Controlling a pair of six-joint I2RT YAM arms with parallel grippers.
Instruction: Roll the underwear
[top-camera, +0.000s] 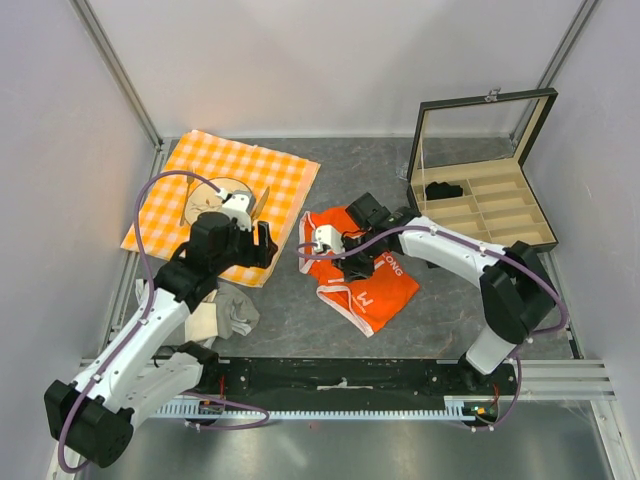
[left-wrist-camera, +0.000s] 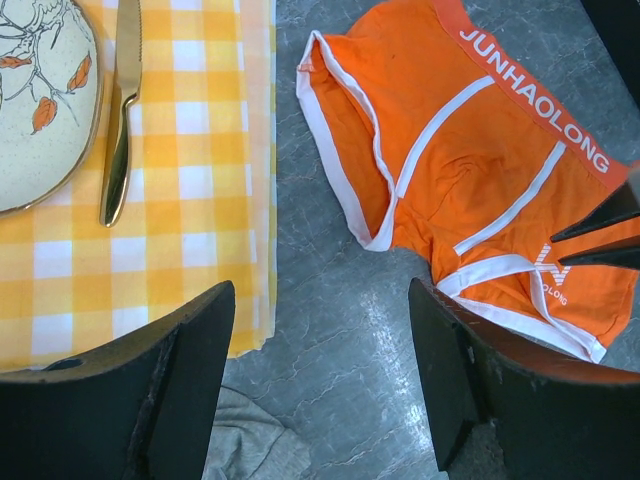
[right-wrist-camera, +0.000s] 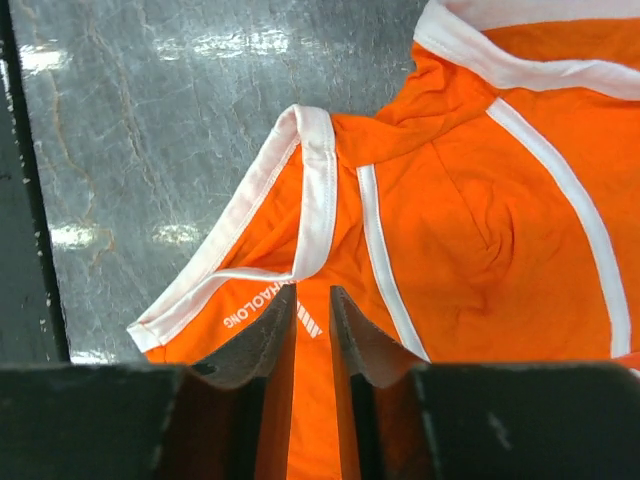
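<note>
The orange underwear (top-camera: 375, 295) lies spread on the grey table, its white-trimmed leg openings creased and partly folded. Lettering runs along its waistband (left-wrist-camera: 540, 100) on the far right side in the left wrist view. Above the cloth, near one leg opening, my right gripper has its fingers slightly apart, with orange fabric showing through the gap and nothing visibly pinched. Off to the left, over the tablecloth's edge, my left gripper is wide open and empty, apart from the underwear. In the top view the right arm covers part of the garment.
A yellow checked tablecloth (top-camera: 285, 185) carries a plate (left-wrist-camera: 45, 125) and a knife (left-wrist-camera: 122, 110). Grey cloth (top-camera: 237, 310) lies front left. At back right stands an open compartment box (top-camera: 480, 205) holding a black item (top-camera: 443, 190). Bare table lies before the underwear.
</note>
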